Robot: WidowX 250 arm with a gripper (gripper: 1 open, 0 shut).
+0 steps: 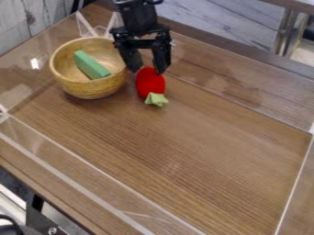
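A black robot gripper (141, 57) hangs at the top centre, above and just behind a red object (151, 81) with a pale green leafy end (156, 99) lying on the wooden table (185, 174). The gripper stands open, with its fingers apart and clear of most of the red object. To the left is a tan bowl (92, 85) holding a green oblong piece (92, 64).
The table is bare to the right and in front. A pale wall or ledge runs along the top right, and a light panel stands at the top left.
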